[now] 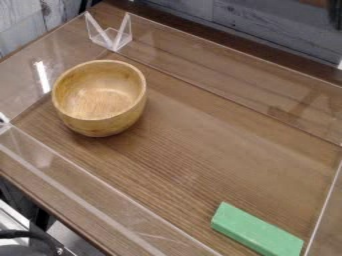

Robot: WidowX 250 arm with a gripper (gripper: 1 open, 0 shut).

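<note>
A tan wooden bowl (99,98) sits on the left part of the wooden table. A green rectangular block (257,232) lies near the front right. My gripper is out of view, apart from a dark shape at the top right edge that is too little to make out.
A small clear wire-like or plastic object (110,36) stands at the back left, behind the bowl. The middle and back right of the table are clear. Dark cables show beyond the lower left edge.
</note>
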